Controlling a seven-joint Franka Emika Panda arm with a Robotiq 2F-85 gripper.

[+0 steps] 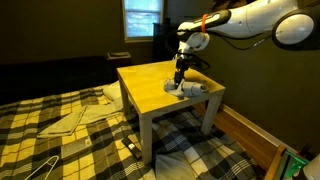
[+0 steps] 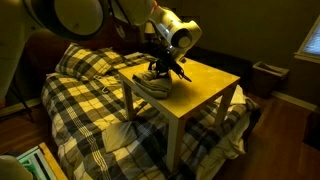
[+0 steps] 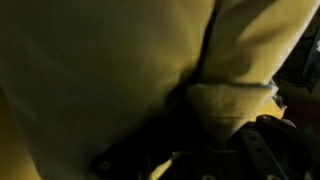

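A bundle of grey-white cloth [image 1: 187, 89] lies on the wooden table near its front edge, low and rumpled. In the second exterior view the same cloth [image 2: 152, 86] sits at the table's near left corner. My gripper [image 1: 179, 80] points down at the cloth from above, its tips against the fabric. Folds of pale cloth [image 3: 120, 60] fill most of the wrist view and run in between the dark fingers. The fingers are closed on this fabric; the fingertips themselves are mostly hidden in shadow and cloth.
The table top [image 1: 148, 78] is bare on its left and back parts. Around the table, a plaid blanket [image 1: 60, 130] covers the bed, with pale folded cloths [image 1: 65, 122] on it. A small dark object [image 1: 131, 147] lies on the blanket beside the table leg.
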